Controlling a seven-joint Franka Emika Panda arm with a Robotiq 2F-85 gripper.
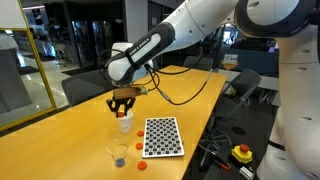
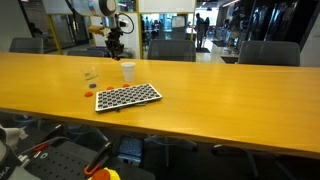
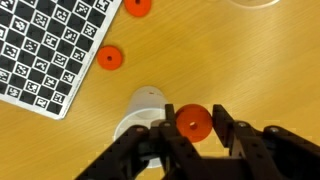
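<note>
My gripper is shut on an orange-red disc, held above the table between its dark fingertips. Close beside the disc in the wrist view stands a white cup, partly covered by the gripper. In exterior view 1 the gripper is over or near the top of this cup; whether the disc is right above its mouth I cannot tell. Three more orange discs, one nearer the cup and the others farther off, lie on the table beside the checkered board.
A clear glass stands on the table to the left of the board. In exterior view 2 the glass is left of the white cup. The wooden table is bare to the right there.
</note>
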